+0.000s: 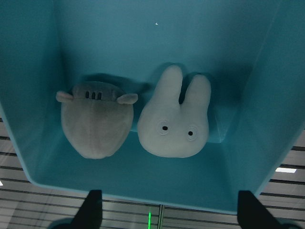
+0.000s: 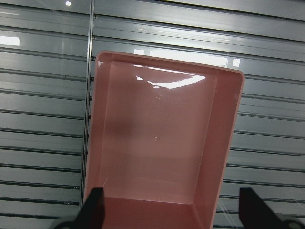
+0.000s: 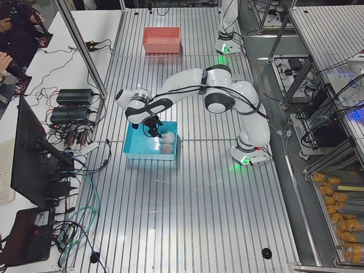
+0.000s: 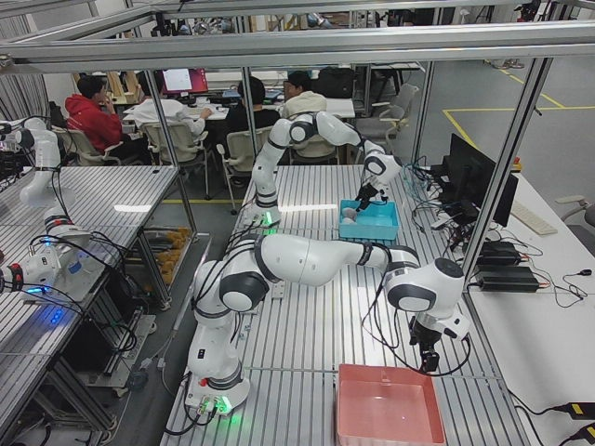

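Observation:
My left gripper is open, low over the blue bin [image 3: 139, 149]. In that bin lie a white plush with long ears and two eyes [image 1: 172, 129] and, beside it, a grey plush [image 1: 96, 126], both clear of the fingers in the left wrist view. My right gripper hangs open above an empty pink bin [image 2: 152, 133], which in the camera right view is in the near foreground [image 4: 386, 404].
The slatted metal table [image 3: 193, 216] is mostly bare around the bins. A monitor [image 3: 31, 159], cables and black boxes line one side, along with an upright frame post [image 4: 507, 167].

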